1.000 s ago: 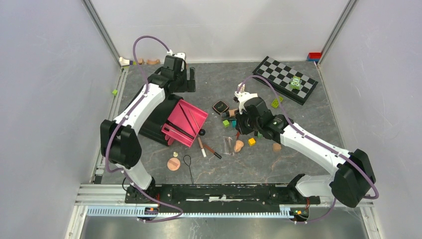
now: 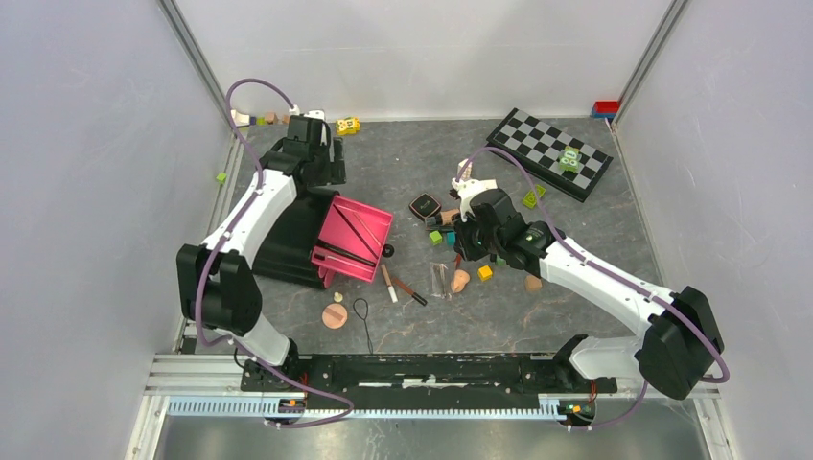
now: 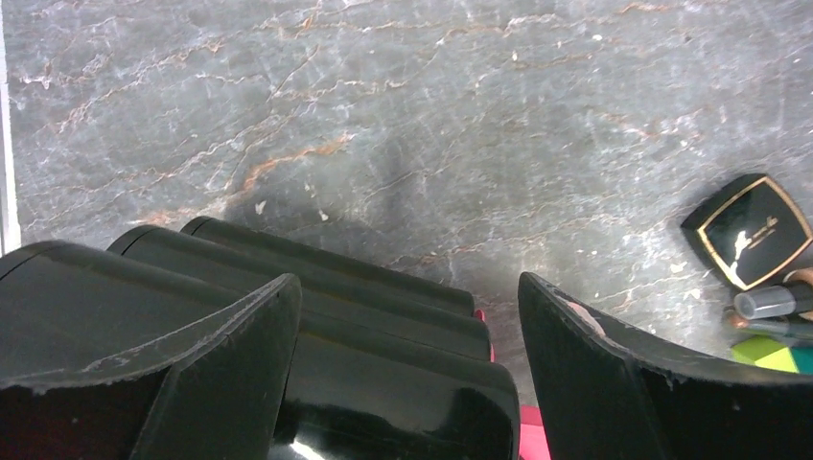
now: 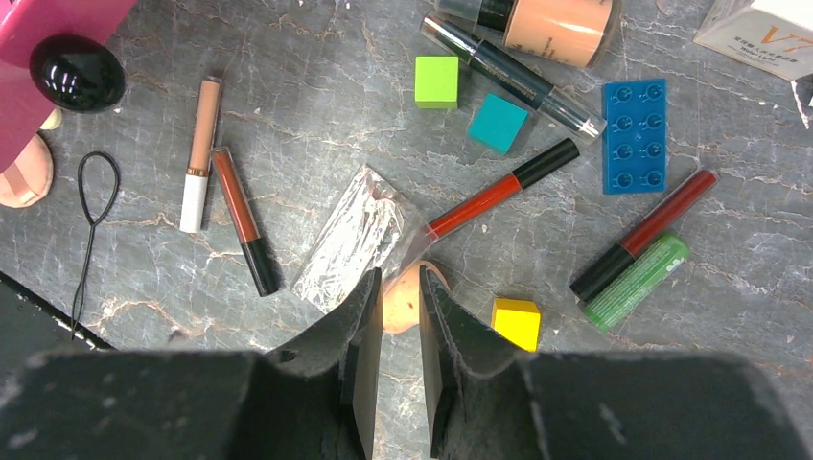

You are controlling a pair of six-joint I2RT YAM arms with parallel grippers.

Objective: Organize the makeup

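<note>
The black makeup case (image 2: pixel 292 251) stands at left with its pink tray (image 2: pixel 350 240) out, sticks lying in it. My left gripper is open above the case's far end, nothing between its fingers. A black compact (image 3: pixel 746 230) lies to its right. My right gripper hangs over scattered makeup, its fingers a little apart, above a peach sponge (image 4: pixel 401 307) and a clear packet (image 4: pixel 350 240). Lip glosses (image 4: pixel 201 153), a red-capped tube (image 4: pixel 644 230), a pencil-like tube (image 4: pixel 508 77) and a foundation bottle (image 4: pixel 561 29) lie around it.
A checkerboard (image 2: pixel 525 139) is at the back right. Coloured blocks, including green (image 4: pixel 436 81) and yellow (image 4: pixel 516 324), lie among the makeup. An eyelash-curler-like loop (image 4: pixel 91 220) lies near the front edge. The back middle of the table is clear.
My left arm has moved leftward and slightly toward the front, over the case. The tray has shifted slightly left since earlier. The right arm looks still.
</note>
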